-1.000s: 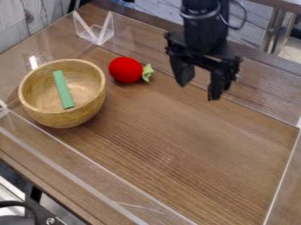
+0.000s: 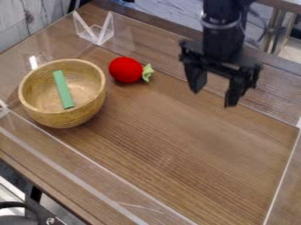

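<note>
My gripper (image 2: 212, 83), dark and blurred, hangs open from the top over the back right of the wooden table. Left of it lie a red round object (image 2: 126, 68) with a small green piece beside it and, at the far left, a wooden bowl (image 2: 83, 110) holding a green stick (image 2: 62, 88).
A clear wire-like object (image 2: 94, 28) sits in the back left corner. The middle and front of the table (image 2: 165, 167) are bare. Raised edges bound the table at the back and right.
The arm reaches a little lower than a second ago. The bowl and red object have not moved.
</note>
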